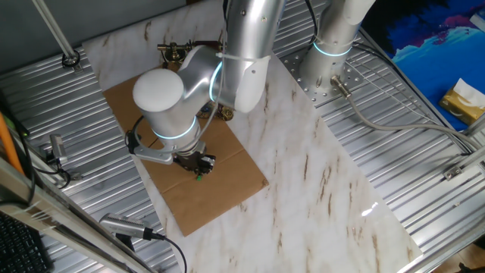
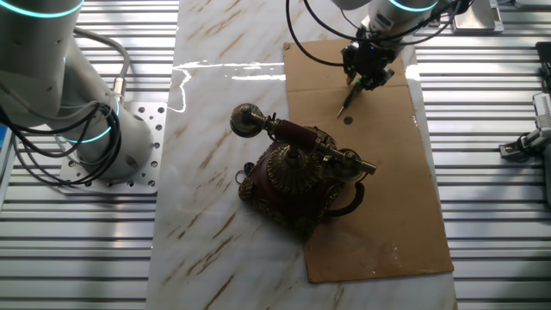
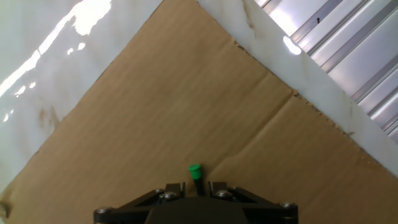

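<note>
My gripper [image 2: 368,76] is low over the brown cardboard [image 1: 220,196], near its far end in exterior view 2. A thin dark pen-like tool [image 2: 347,102] with a green end sits at its fingers, the pointed tip slanting towards the telephone. In the wrist view the tool's green end [image 3: 195,171] shows just ahead of the fingertips, and its dark body runs back between them. Narrow gaps seem to show on both sides, and the contact is hidden, so whether the fingers grip the tool is unclear. In exterior view 1 only the green end [image 1: 200,177] shows beside the gripper.
An ornate antique telephone [image 2: 297,176] stands partly on the cardboard, its handset on top. A dark round spot [image 2: 348,120] marks the cardboard near the tool's tip. Bare marble-patterned tabletop [image 1: 303,189] lies beside it. A silver camera-like device [image 1: 129,225] stands beyond the table edge.
</note>
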